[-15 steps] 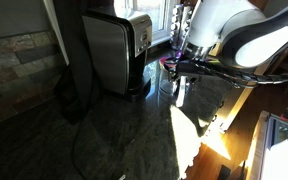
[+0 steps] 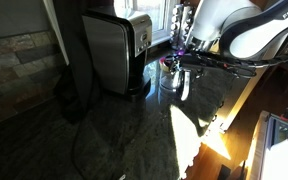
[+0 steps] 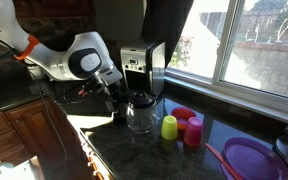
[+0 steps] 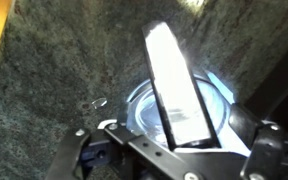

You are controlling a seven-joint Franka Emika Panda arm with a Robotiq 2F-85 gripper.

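Observation:
A clear glass carafe (image 3: pixel 142 114) with a dark lid stands on the counter in exterior view 2. Its long black handle (image 4: pixel 177 85), with a bright glare along the top, lies between the fingers in the wrist view. My gripper is open, with one finger on each side of the handle and a visible gap on both sides. The round glass body shows under and behind the handle. From exterior view 1, the carafe (image 2: pixel 169 80) is partly covered by the gripper and cables.
A coffee maker (image 2: pixel 119 50) stands beside the carafe. Near it are a yellow cup (image 3: pixel 169 128), a pink cup (image 3: pixel 193 132), a red item (image 3: pixel 183 114) and a purple plate (image 3: pixel 254 158). The dark counter (image 2: pixel 114 140) has clear room in front.
In exterior view 1, the arm and gripper have shifted slightly right and up in the picture over the last second. The coffee maker has not moved.

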